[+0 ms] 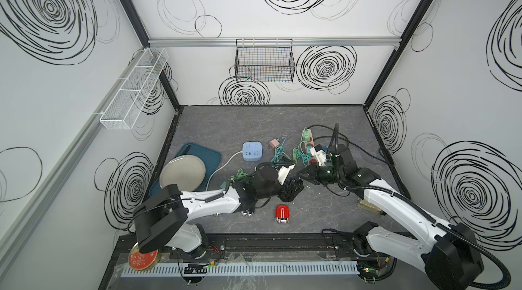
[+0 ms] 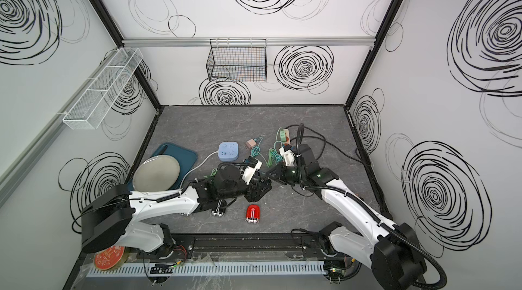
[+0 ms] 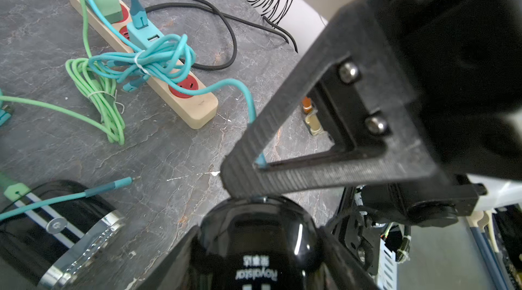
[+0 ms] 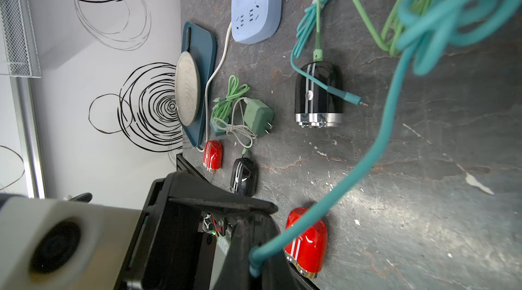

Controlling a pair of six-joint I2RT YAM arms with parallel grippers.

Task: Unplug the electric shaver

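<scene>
A black shaver (image 3: 258,257) lettered "Royalstar" lies between my left gripper's two fingers, which press along both its sides; these fingers (image 3: 176,262) are blurred. From above, my left gripper (image 1: 292,187) is at the middle of the workspace, close to my right gripper (image 1: 304,173). The right one is shut, with a teal cable (image 4: 356,178) running into its fingertips. One triangular finger (image 3: 326,173) of the right gripper reaches across, right above the shaver's end. Whether the cable's plug sits in the shaver is hidden. The cable's other end goes to a beige power strip (image 3: 198,110).
Another black shaver (image 4: 319,91), with a green cable, lies on the table. A red shaver (image 1: 282,214) is near the front edge. A blue socket box (image 1: 251,150) and a teal tray (image 1: 214,154) with a plate stand left. Coiled cables (image 3: 141,61) crowd the strip.
</scene>
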